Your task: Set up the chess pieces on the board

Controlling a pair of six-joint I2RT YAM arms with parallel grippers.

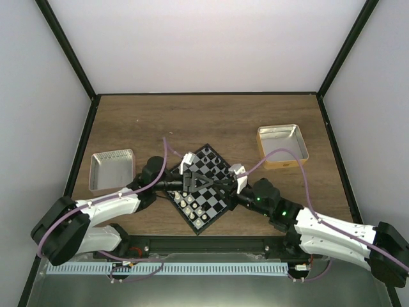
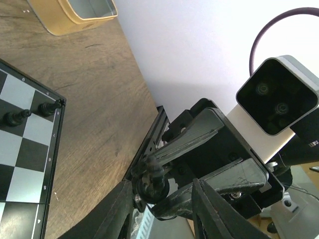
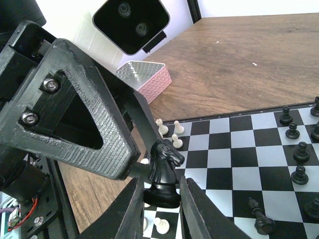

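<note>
Both grippers meet over the chessboard point(image 1: 203, 211). My right gripper is shut on a black knight, which stands upright between its fingers; in the left wrist view that piece is dark and partly blurred point(image 2: 152, 184). My left gripper is part open, its fingertips close to the knight and to the right gripper; whether they touch it is unclear. Black pieces point(image 3: 301, 154) stand at one side of the board, one lying on its side point(image 3: 261, 219); white pieces point(image 3: 178, 128) stand at the other.
A pale tray point(image 1: 112, 173) sits at the left and a yellow-rimmed tray point(image 1: 282, 160) at the right. The wooden table point(image 1: 179, 118) is clear behind the board.
</note>
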